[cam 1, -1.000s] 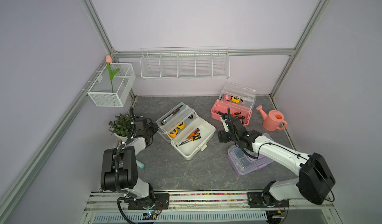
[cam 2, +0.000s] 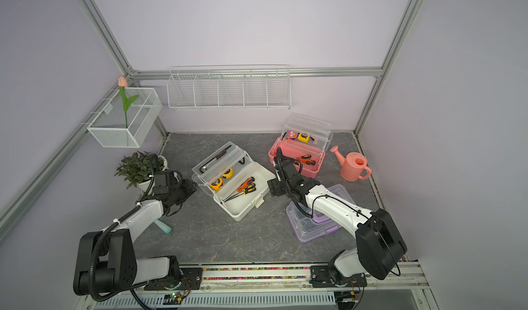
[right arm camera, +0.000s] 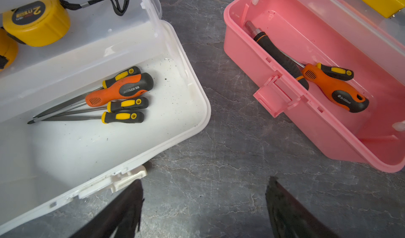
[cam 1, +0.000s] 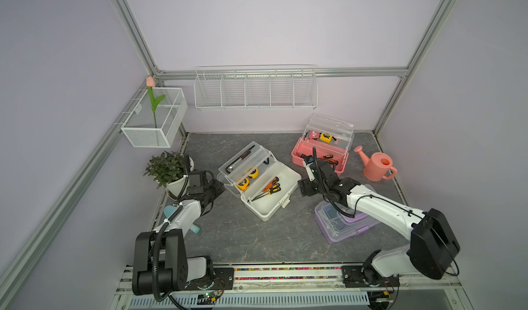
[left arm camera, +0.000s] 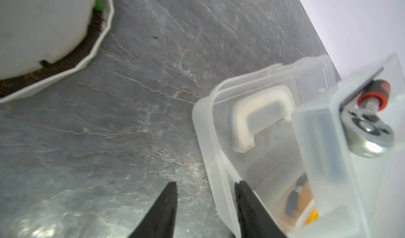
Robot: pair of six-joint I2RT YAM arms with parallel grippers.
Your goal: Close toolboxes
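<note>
A white toolbox (cam 1: 270, 202) sits centre with screwdrivers in its base and tape measures in its raised clear lid (left arm camera: 211, 145). My left gripper is open at the lid's left end, one finger at or beside its wall; contact is unclear. My right gripper is open above the table, right of the white box. A pink toolbox (right arm camera: 346, 149) at back right has its lid up and tools inside. A purple toolbox (cam 1: 335, 227) with lid down lies front right, partly behind my right arm.
A potted plant (cam 1: 167, 167) stands at left, near my left arm. A pink watering can (cam 1: 377, 167) is at right. Wire baskets (cam 1: 255, 90) hang on the walls. The front middle of the table is clear.
My left arm has shifted, its gripper moving toward the front and right beside the lid. The white toolbox has slid slightly right. The right arm has barely moved.
</note>
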